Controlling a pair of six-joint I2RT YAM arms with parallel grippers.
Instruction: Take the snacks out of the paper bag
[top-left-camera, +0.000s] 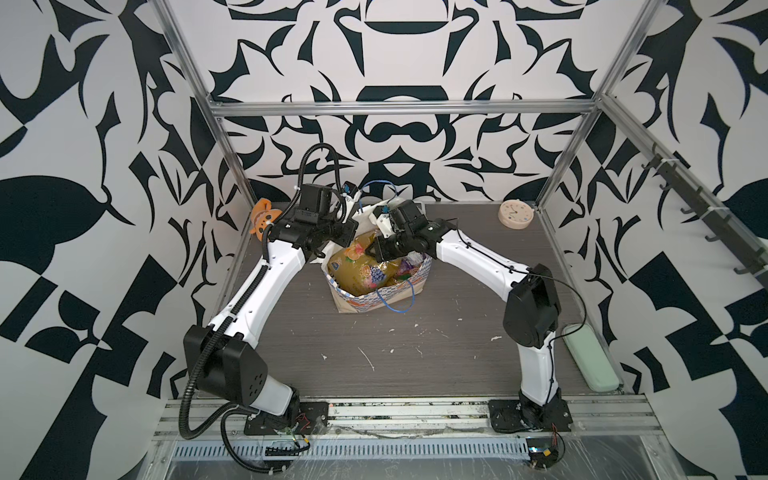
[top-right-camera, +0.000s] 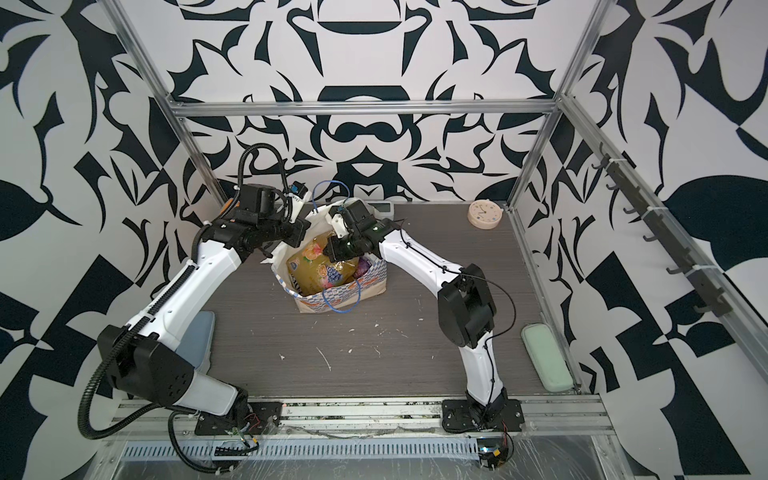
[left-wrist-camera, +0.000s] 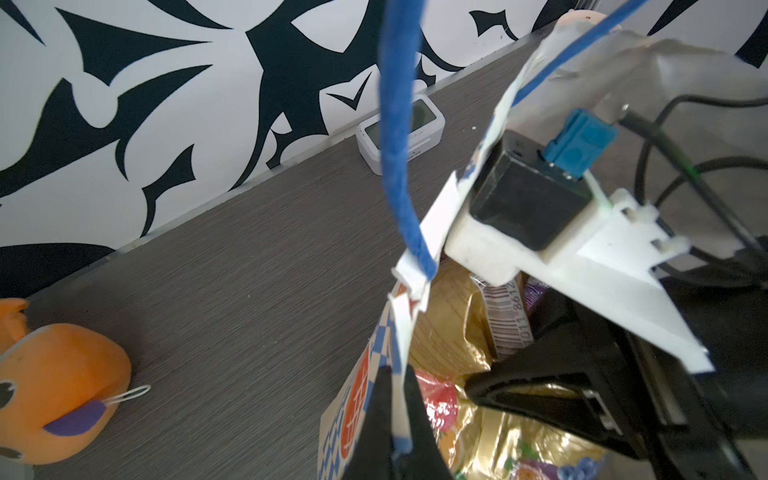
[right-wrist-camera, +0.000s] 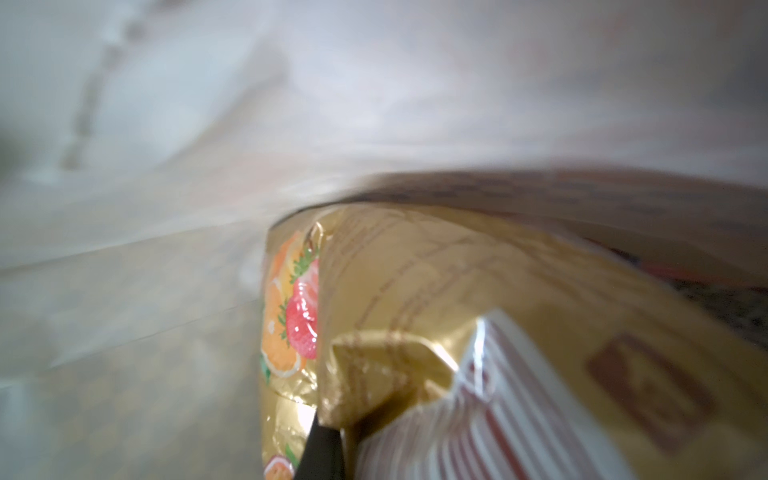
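Note:
The paper bag (top-left-camera: 350, 302) stands open mid-table, with a gold snack pack (top-left-camera: 352, 268) and other colourful packs inside. My left gripper is shut on the bag's rim at its left side, blue handle above it. My right gripper (top-left-camera: 382, 246) reaches into the bag over the gold pack (top-right-camera: 312, 268); in the right wrist view a dark finger (right-wrist-camera: 320, 452) lies against the gold pack (right-wrist-camera: 464, 264). It looks shut; what is between its fingers is hidden.
An orange plush toy (left-wrist-camera: 64, 392) lies back left, a white device (left-wrist-camera: 400, 140) at the back, a round wooden object (top-left-camera: 516, 214) back right, a green case (top-left-camera: 589, 358) front right. The table's front middle is clear.

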